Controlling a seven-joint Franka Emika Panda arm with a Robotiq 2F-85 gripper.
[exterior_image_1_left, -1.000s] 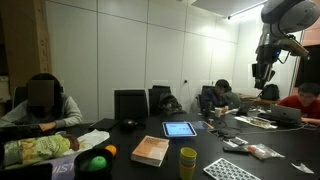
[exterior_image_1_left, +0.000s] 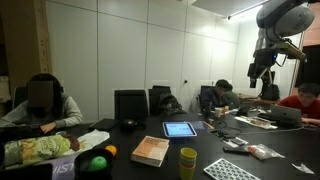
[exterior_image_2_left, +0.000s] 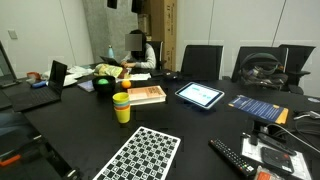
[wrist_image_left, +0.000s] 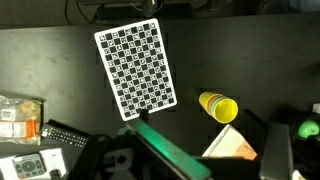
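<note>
High over the right side of the table, my gripper (exterior_image_1_left: 261, 80) hangs in exterior view 1, with its fingers apart and nothing visible between them. Beneath it, the wrist view shows a black-and-white checkered board (wrist_image_left: 137, 68) lying flat. A yellow cup (wrist_image_left: 226, 110), apparently stacked with others, stands to the board's right; the stack (exterior_image_2_left: 122, 108) is upright in exterior view 2. An orange-and-white book (exterior_image_1_left: 151, 151) lies farther back. Dark fingers (wrist_image_left: 277, 150) at the bottom of the wrist view are apart, though their tips are hard to make out.
A black bowl (exterior_image_1_left: 93, 162) with a green item is at the left. A tablet (exterior_image_2_left: 199, 95), a black remote (exterior_image_2_left: 232, 157) and a plastic bag (wrist_image_left: 19, 120) also lie on the table. People sit around its edges. Dark tabletop between the board and cups is bare.
My gripper has shifted slightly and turned, so its fingers show wider apart in exterior view 1. The tabletop objects have not moved.
</note>
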